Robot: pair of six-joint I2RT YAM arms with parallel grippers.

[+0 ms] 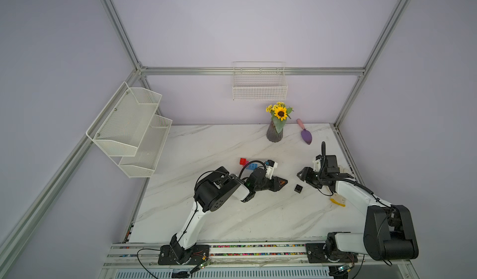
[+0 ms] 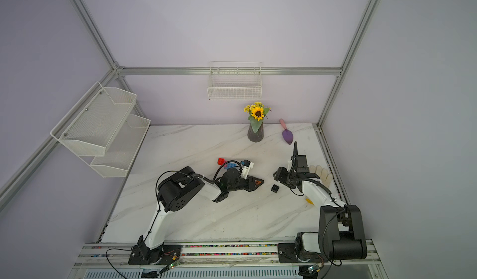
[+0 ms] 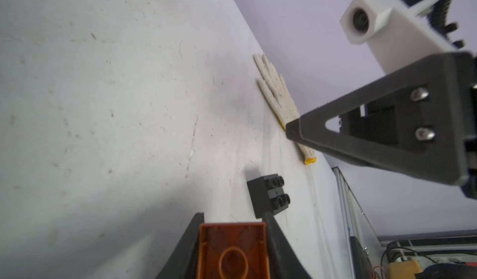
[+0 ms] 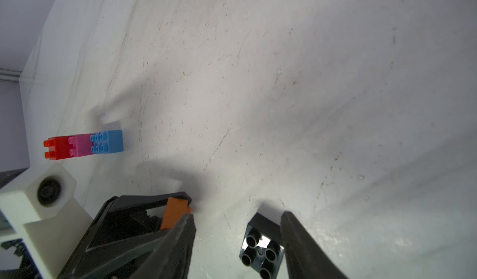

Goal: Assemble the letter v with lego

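My left gripper (image 1: 284,182) is shut on an orange-brown brick, whose side also shows between its fingers in the right wrist view. On the table lies a small black brick (image 4: 262,246) with its studs showing; in the top left view it sits between the two grippers. The open right gripper hovers above and behind it, empty. A red brick (image 4: 59,147), a pink brick (image 4: 81,145) and a blue brick (image 4: 107,141) form a stepped row farther left. In the top left view the left arm partly covers that row.
A glove with a yellow cuff (image 3: 278,87) lies by the right edge, partly under the right arm. At the back stand a flower vase (image 1: 274,131) and a purple trowel (image 1: 305,136). The front middle of the table is clear.
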